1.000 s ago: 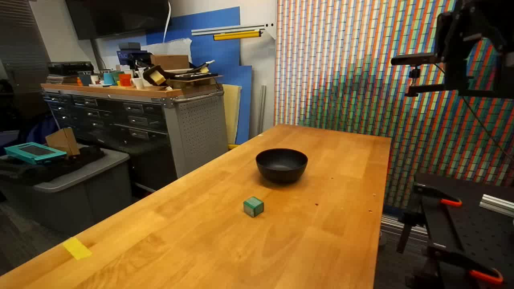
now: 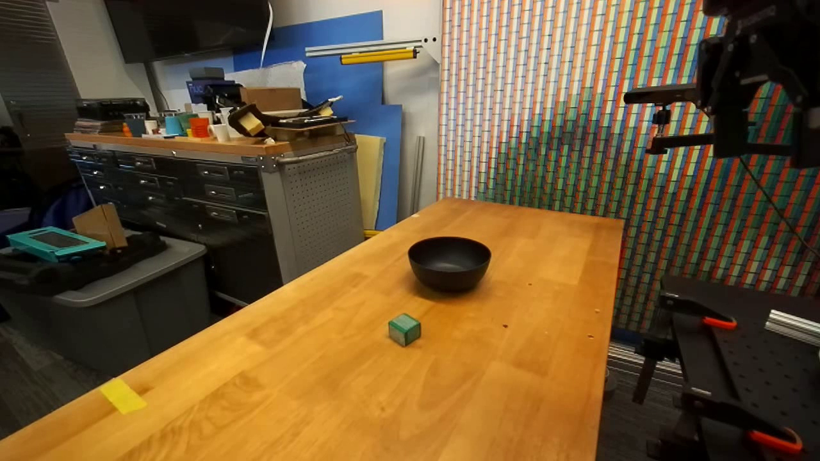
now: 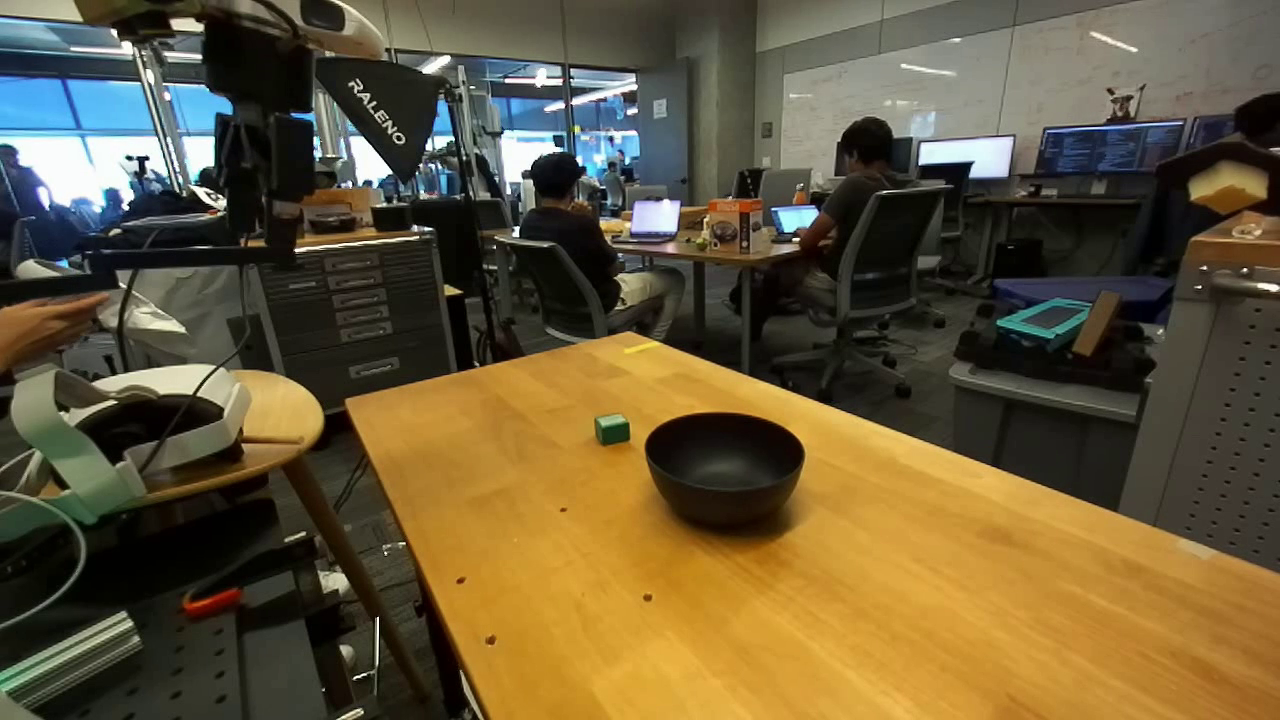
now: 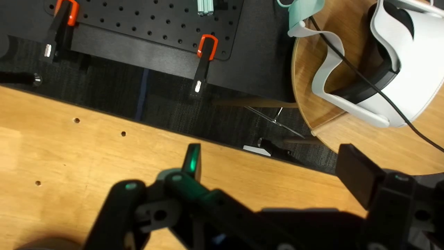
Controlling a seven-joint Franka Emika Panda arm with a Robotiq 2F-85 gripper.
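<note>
A small green cube (image 2: 404,330) rests on the wooden table, with a round black bowl (image 2: 450,264) standing upright close by. From the opposite side, exterior view 2 also shows the cube (image 3: 612,428) just apart from the bowl (image 3: 725,468), whose visible inside looks empty. High above the table's edge hangs my gripper, well away from both objects. Its fingers (image 4: 193,161) are spread wide in the wrist view, with only table and floor visible between them. The cube is out of sight in that view.
Bare wood covers most of the table (image 2: 323,399), apart from yellow tape (image 2: 123,396) near one edge. Beyond the edge under my gripper are a black perforated bench with orange-tipped clamps (image 4: 204,62) and a round stool bearing a white headset (image 4: 416,71).
My gripper has shifted slightly at the upper right of exterior view 1, its fingers now a little lower. The cube and bowl are where they were.
</note>
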